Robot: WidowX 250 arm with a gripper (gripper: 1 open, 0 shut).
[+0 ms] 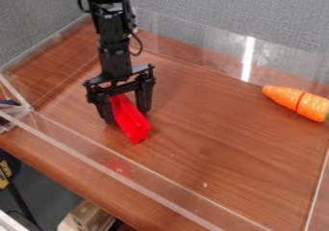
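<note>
A long red object (133,125) lies on the wooden table toward the left, tilted diagonally. My black gripper (121,102) is down over its far end, with fingers on either side of it; whether they are pressing on it I cannot tell. Part of the red object is hidden behind the gripper.
An orange carrot-shaped object (297,102) lies at the right edge. Clear walls line the wooden table (225,163); its middle is bare. Items at the left and lower left lie outside the walls.
</note>
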